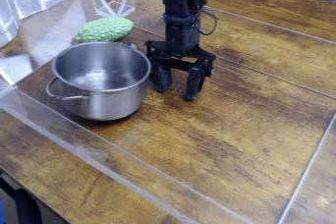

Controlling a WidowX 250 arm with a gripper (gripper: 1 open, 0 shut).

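Note:
My black gripper [180, 79] is low at the centre of the camera view, its fingertips down near the wooden table, just right of a large steel pot [101, 88]. It is dark against the wood, and its fingers are open, with nothing between them. The pot looks empty inside. A pale green, textured vegetable-like object [102, 28] lies behind the pot at the upper left.
The wooden table [250, 159] is clear to the right and in front, under transparent strips or edges. A whitish wall or sheet [33, 2] borders the upper left.

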